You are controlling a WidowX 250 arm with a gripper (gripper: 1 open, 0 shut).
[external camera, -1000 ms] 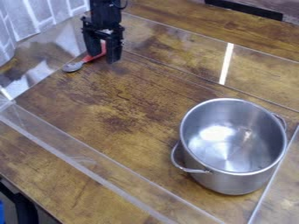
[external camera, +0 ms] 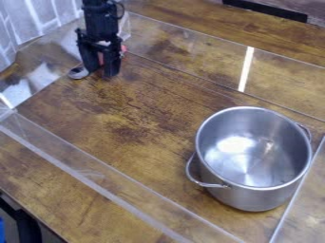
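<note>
The black robot gripper is low over the back left of the wooden surface, directly over a small utensil with a silver head. Most of the utensil is hidden behind the gripper, with a bit of red showing at its right. I cannot tell whether the fingers are open or shut on it. A large steel pot with wire handles stands at the front right.
Clear plastic edging runs along the left, front and back of the wooden work area. The middle of the surface is clear. A metallic sheet lies at the back left.
The gripper has moved down and slightly left, now covering more of the red part of the utensil. The pot has not moved.
</note>
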